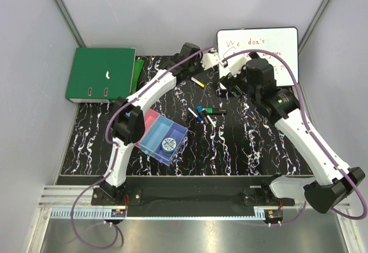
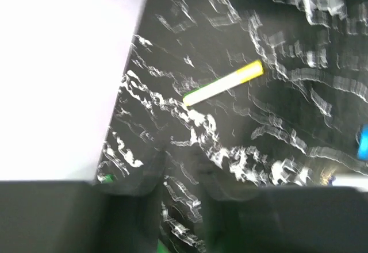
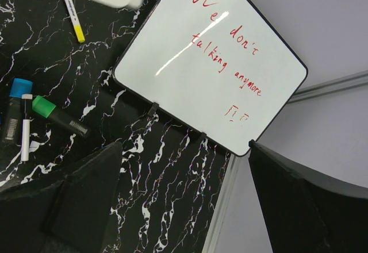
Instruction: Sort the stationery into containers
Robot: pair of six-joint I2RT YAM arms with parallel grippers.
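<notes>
A slim white marker with a yellow end (image 2: 224, 83) lies alone on the dark marbled table, ahead of my left gripper. That gripper is partly open, a narrow gap between its blurred fingers and nothing held there. Near the table's middle are a green-capped marker (image 1: 215, 111), a blue-capped dark marker (image 3: 22, 86), a thin white pen (image 3: 25, 141) and a white-and-blue pen (image 1: 194, 114). A divided container with pink and blue-purple compartments (image 1: 156, 135) stands left of them, partly covered by my left arm. My right gripper is wide open and empty.
At the back right leans a whiteboard (image 3: 213, 63) with red writing, close to my right gripper. A large green binder (image 1: 100, 72) stands at the back left. A round patterned object (image 1: 168, 145) sits inside the container. The front right of the table is clear.
</notes>
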